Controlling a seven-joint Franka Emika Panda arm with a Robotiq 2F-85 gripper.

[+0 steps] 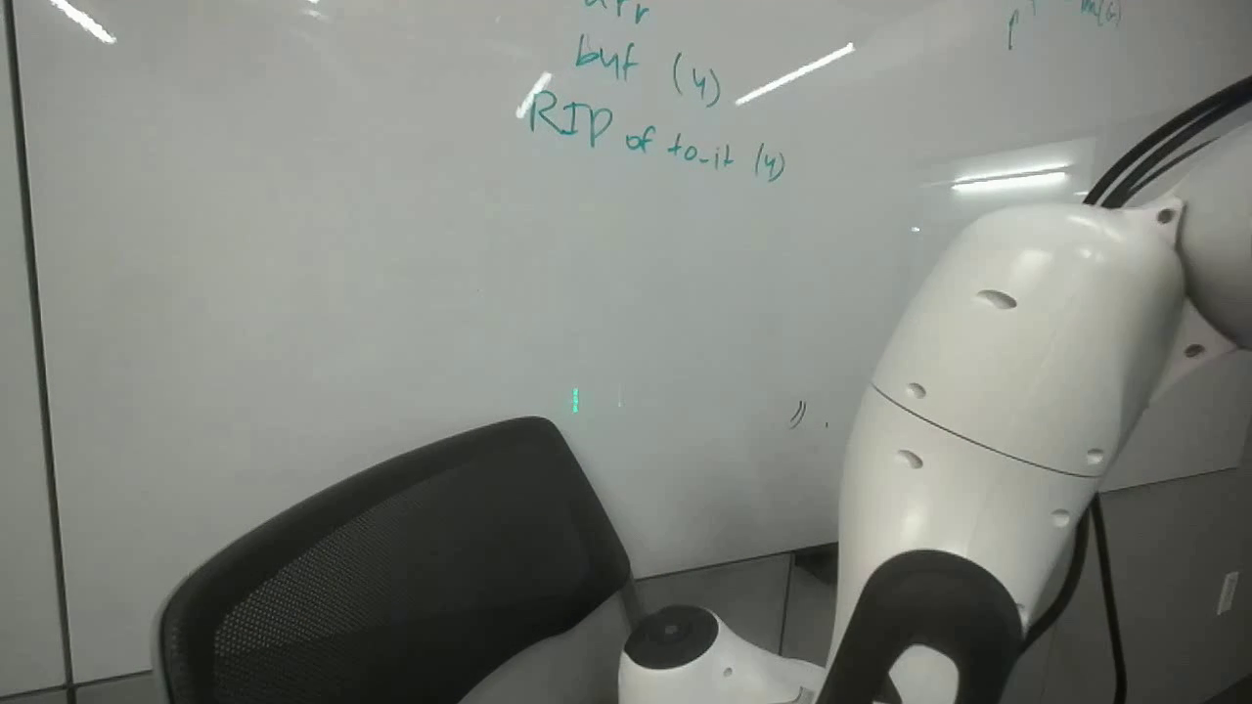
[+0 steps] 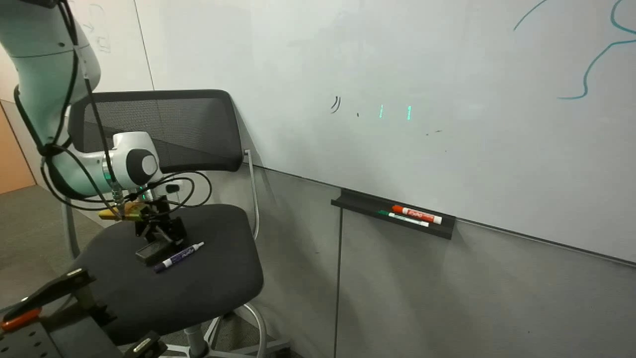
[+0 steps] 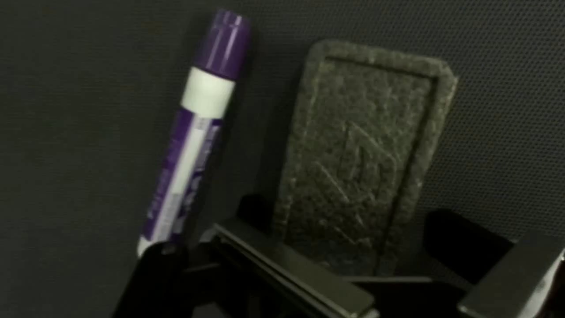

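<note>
A dark grey felt eraser lies on the black chair seat. My gripper is low over its near end, one finger on each side. The fingers stand apart, and a dark gap shows between the eraser and the right finger. The left finger is very close to the eraser's edge; whether it touches cannot be told. Beside the eraser lies a capped purple and white marker, left of it in the wrist view. Exterior view 2 shows the gripper pointing down at the eraser.
The mesh chair back rises behind the arm. On the whiteboard are small green and black marks. Its tray holds an orange marker and a white-and-green one. Black hardware fills the lower left corner.
</note>
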